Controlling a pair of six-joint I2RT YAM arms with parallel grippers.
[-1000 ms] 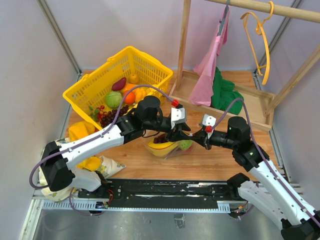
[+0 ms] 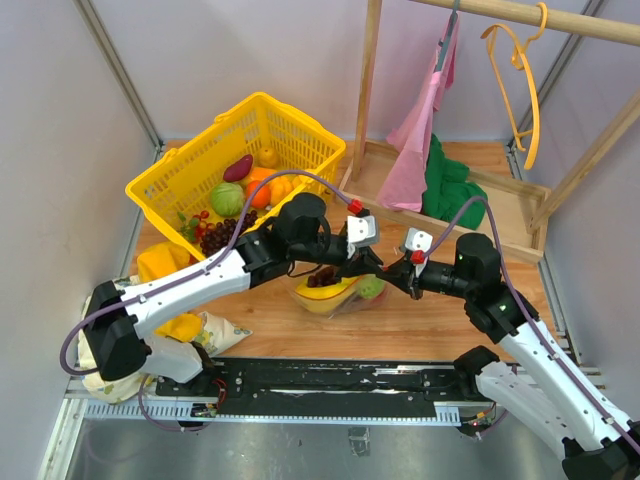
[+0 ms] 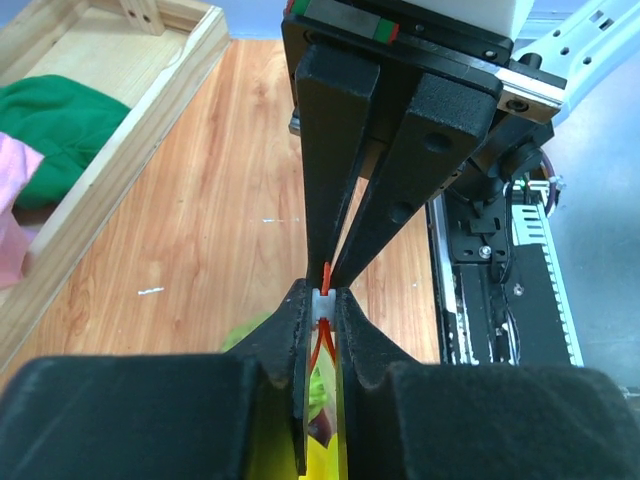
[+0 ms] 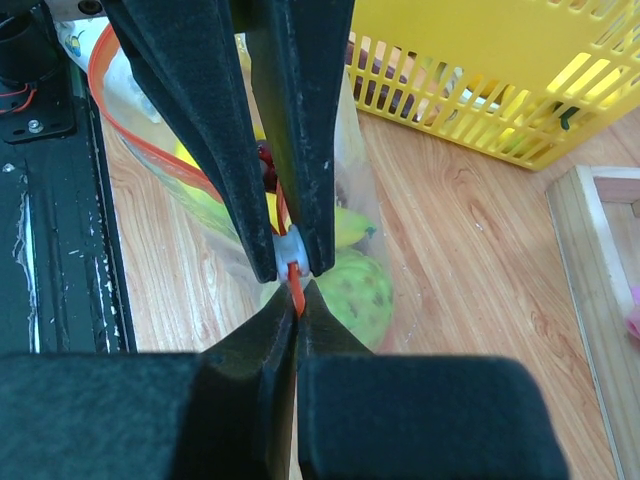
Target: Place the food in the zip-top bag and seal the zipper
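A clear zip top bag (image 2: 330, 300) with a banana, grapes and a green fruit (image 4: 355, 300) inside stands mid-table. My left gripper (image 2: 370, 268) is shut on the bag's small white slider (image 3: 323, 306) at the red zipper strip. My right gripper (image 2: 398, 272) meets it there, shut, the strip (image 4: 296, 280) running at its fingertips. In both wrist views the two sets of fingertips almost touch around the slider.
A yellow basket (image 2: 160, 195) of produce stands at the back left, a wooden rack (image 2: 520, 228) with pink and green cloths at the back right. Yellow and patterned cloths (image 2: 215, 335) lie at the left. Some table is clear to the right.
My left gripper has shifted slightly right, toward the right gripper. The right arm and the bag look unchanged.
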